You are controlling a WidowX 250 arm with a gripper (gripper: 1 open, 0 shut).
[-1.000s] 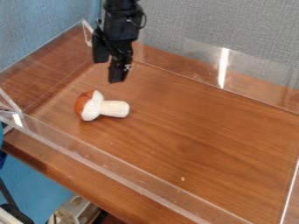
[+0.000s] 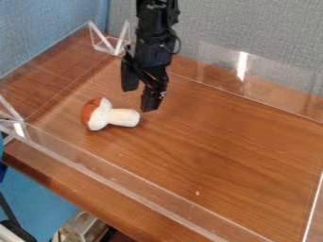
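A toy mushroom [image 2: 109,115] with an orange-and-white cap and a pale stem lies on its side on the wooden floor of the tray, left of centre. Just above and behind it, the black gripper [image 2: 142,87] points down with its two fingers apart and nothing between them.
Clear low walls border the wooden surface [image 2: 214,151], with padded grey-blue walls behind at the back and left. The centre and right of the surface are free. Some hardware sits outside at the lower left.
The gripper has come down and shifted to the right, closer to the mushroom, which lies where it was.
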